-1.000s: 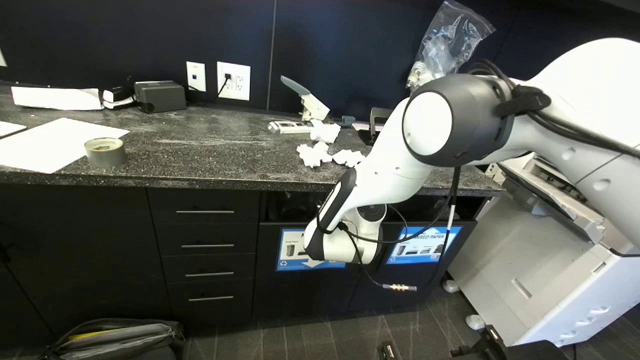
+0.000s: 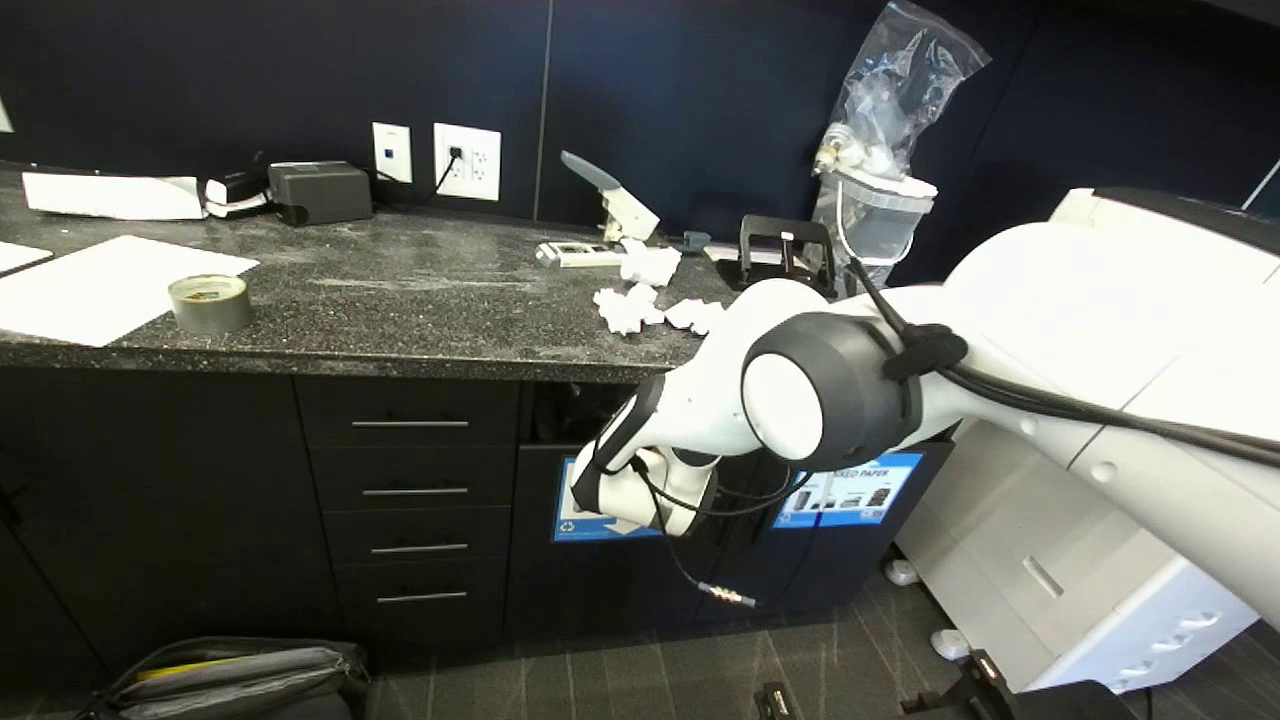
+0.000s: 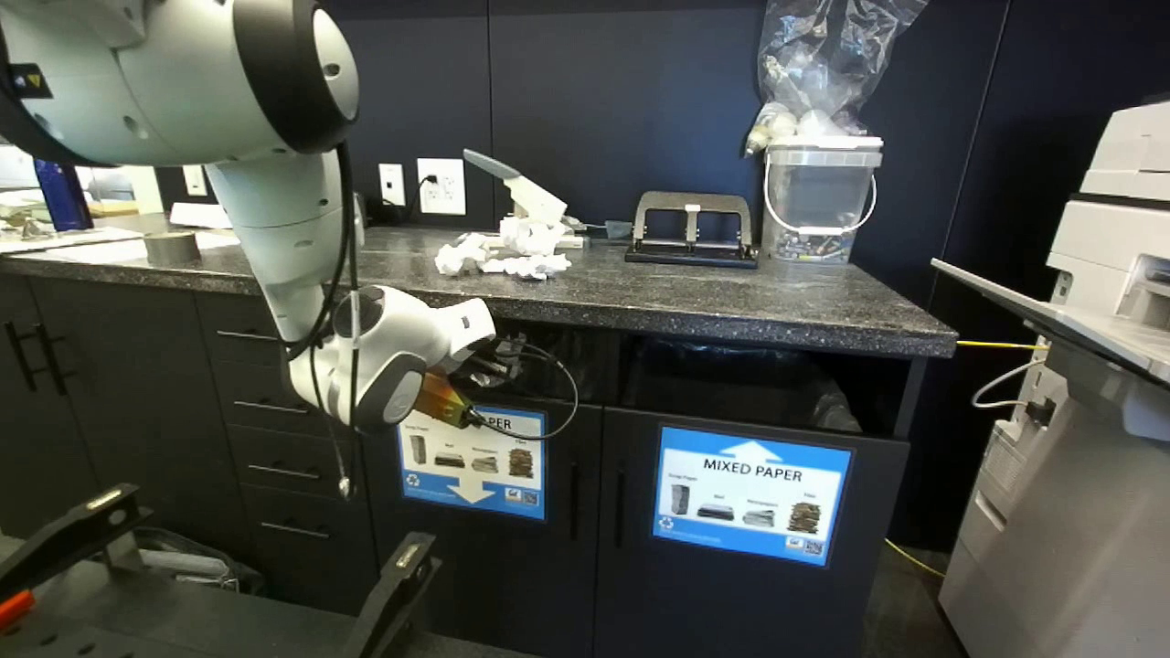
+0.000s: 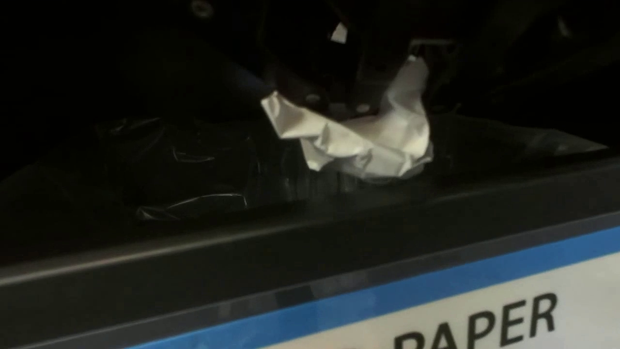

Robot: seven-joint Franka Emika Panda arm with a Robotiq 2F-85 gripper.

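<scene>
In the wrist view a crumpled white paper (image 4: 360, 145) is held by my gripper, whose dark fingers barely stand out from the black background. Behind and below the paper lies a dark plastic liner (image 4: 192, 154) inside the bin opening, with the front rim (image 4: 290, 218) crossing below. From exterior view 2, the gripper (image 3: 502, 360) is at the left bin's opening, under the counter and above the left paper sign (image 3: 473, 466). The arm hides the gripper in exterior view 1. More crumpled paper (image 3: 499, 259) rests on the counter (image 2: 420, 288).
The counter's front edge (image 3: 680, 312) overhangs the openings. A second opening lies to the right, above the mixed paper sign (image 3: 752, 493). On the counter stand a stapler (image 3: 528, 197), a hole punch (image 3: 692, 228), a clear bucket (image 3: 817, 197) and a tape roll (image 2: 211, 305).
In exterior view 1 the arm's elbow has come down and left, and the hand has shifted left across the left sign. The papers on the counter stay put.
</scene>
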